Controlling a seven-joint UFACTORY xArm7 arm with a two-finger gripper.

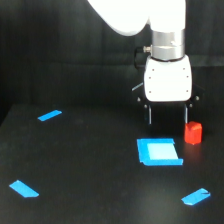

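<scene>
A small red cube [193, 133] sits on the black table at the right. My white gripper [168, 120] points down from above, just left of the cube and over the far side of a square marked in blue tape. Its dark fingers are hard to make out against the black background, but they appear wide apart. Nothing shows between them. The cube lies close beside the right finger in this view; whether they touch I cannot tell.
The blue tape square [144, 153] has a pale middle and lies flat, left of and nearer than the cube. Blue tape strips mark the far left [50, 115], near left [23, 188] and near right [196, 197]. The left half of the table is clear.
</scene>
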